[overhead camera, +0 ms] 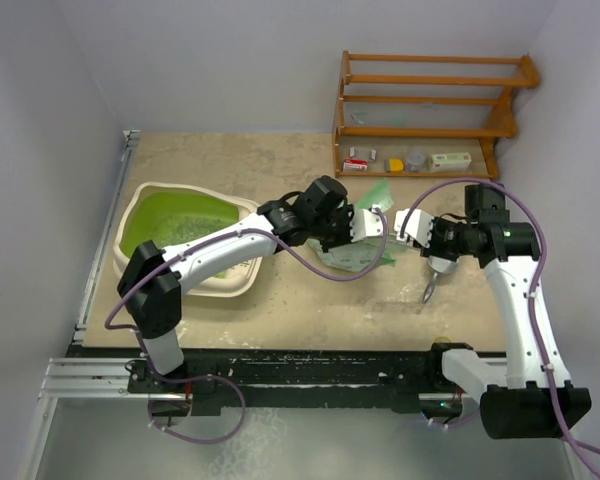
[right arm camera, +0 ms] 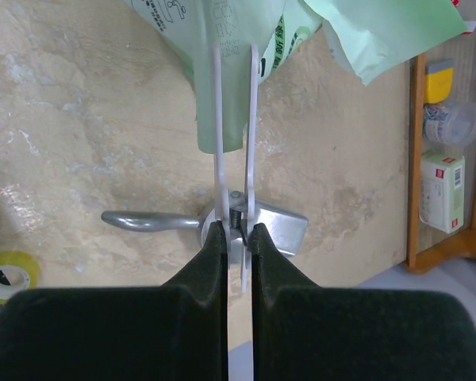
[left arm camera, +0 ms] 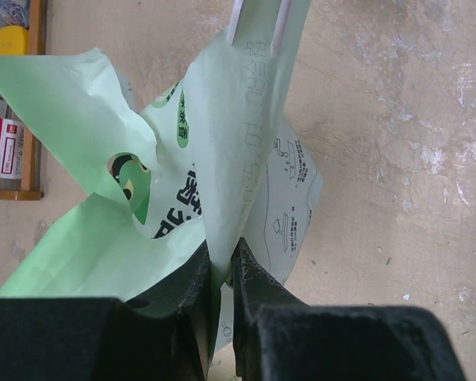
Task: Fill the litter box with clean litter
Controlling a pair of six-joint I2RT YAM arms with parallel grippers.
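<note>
A light green litter bag (left arm camera: 95,111) with printed panda and text lies crumpled in the middle of the table. My left gripper is shut on its bunched edge. My right gripper is shut on a pale two-pronged clip (right arm camera: 251,127), whose prongs lie along a flap of the bag. The litter box (overhead camera: 151,195), green inside a cream rim, holds some granules at the left. A metal scoop (right arm camera: 147,222) lies beneath my right gripper in the right wrist view.
An orange wooden rack (overhead camera: 430,130) with small containers stands at the back right. A yellow tape roll lies near the front edge at right. Bare table shows in front of the bag.
</note>
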